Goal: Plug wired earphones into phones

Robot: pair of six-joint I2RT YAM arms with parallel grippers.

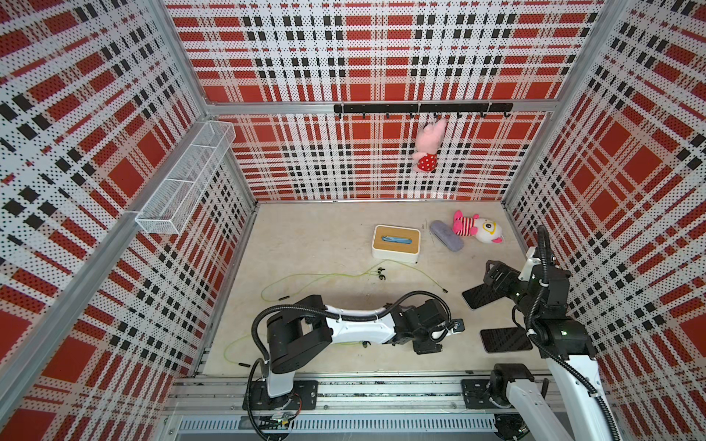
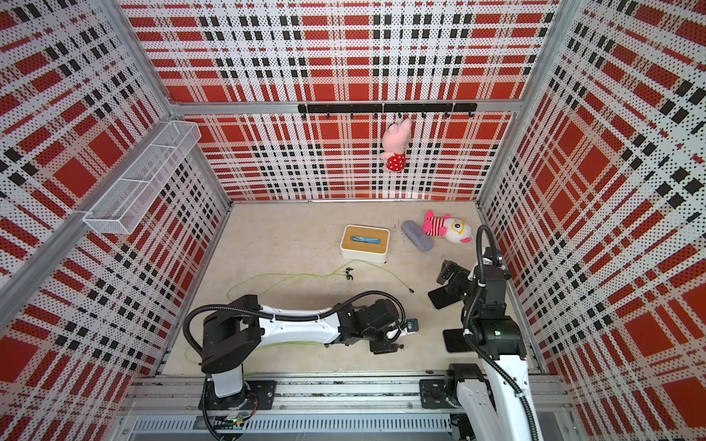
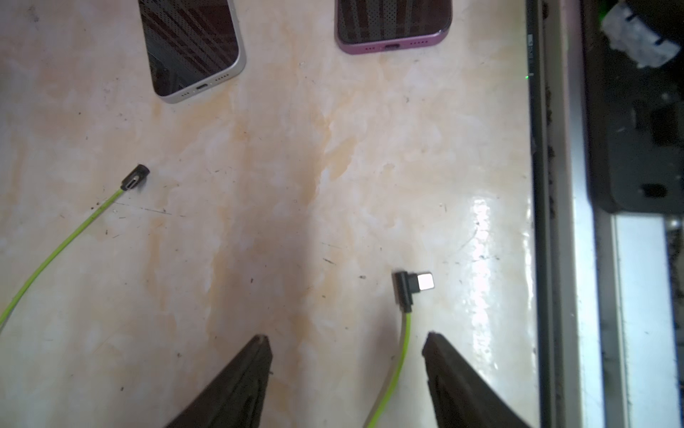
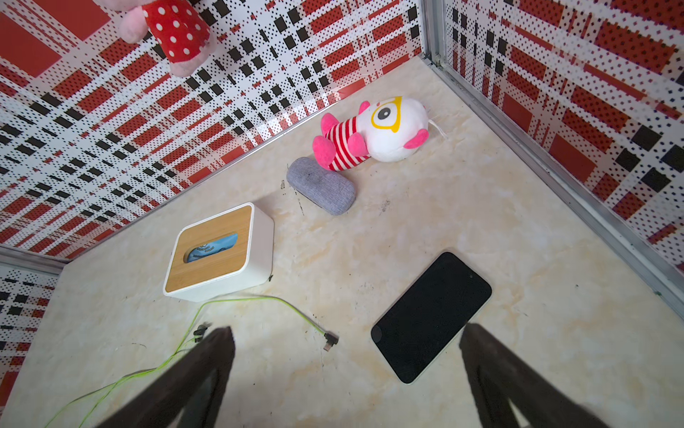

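Note:
In the left wrist view a black angled plug (image 3: 404,291) on a green cable lies on the table, just beyond my left gripper. That gripper's fingers are parted with nothing between them. A second plug (image 3: 134,177) rests farther off, pointing toward the silver-edged phone (image 3: 192,46); the purple-edged phone (image 3: 392,25) lies beside it. Both phones lie flat, their port ends facing the plugs, with no plug in either. My right gripper is open and empty above the table, with the silver-edged phone between and beyond its fingers in the right wrist view.
A white box with a wooden lid (image 4: 218,249) stands behind the cables. A grey cushion-like object (image 4: 321,185) and a plush toy (image 4: 370,134) lie at the back. A pink plush (image 1: 428,145) hangs from the rail. The table's front rail (image 3: 570,214) runs close to the near plug.

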